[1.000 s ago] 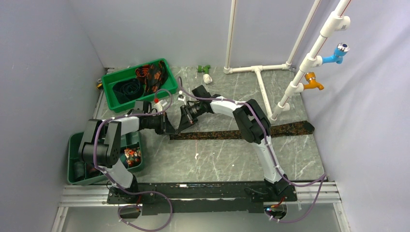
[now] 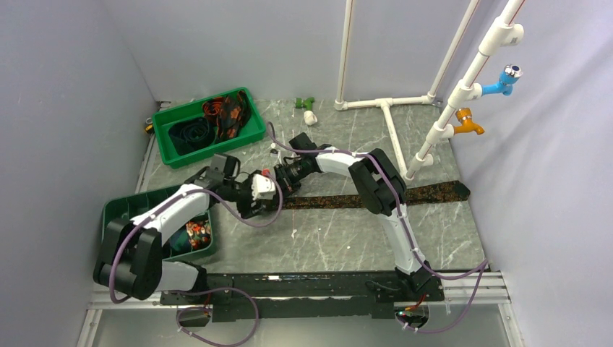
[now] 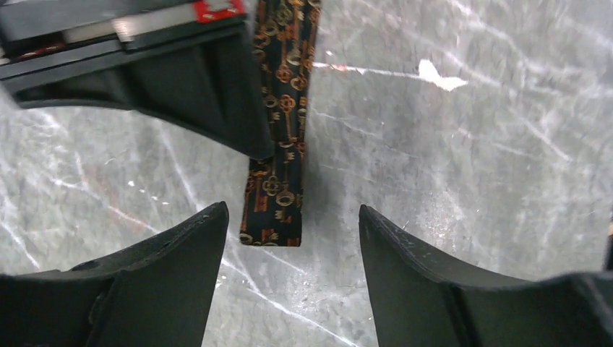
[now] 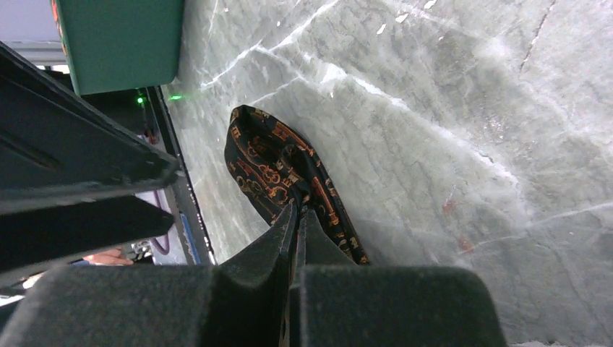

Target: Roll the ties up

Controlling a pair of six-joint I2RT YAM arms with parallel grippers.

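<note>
A long dark tie (image 2: 325, 202) with an orange pattern lies stretched across the table, its wide end at the right. In the left wrist view its narrow end (image 3: 273, 210) lies between the spread fingers of my open left gripper, touching neither. My right gripper is shut, with its fingertips down at the tie near that end. Fabric (image 4: 264, 163) bends and creases around those tips; whether any is pinched between them I cannot tell. From above, both arms cover part of this end.
A green bin (image 2: 253, 134) with rolled ties stands at the back left. Another green divided bin (image 2: 108, 217) sits under my left arm. White pipes with taps (image 2: 499, 87) rise at the right. The front middle table is clear.
My left gripper has turned and moved toward the front and slightly right, over the tie's end. The right arm has barely moved.
</note>
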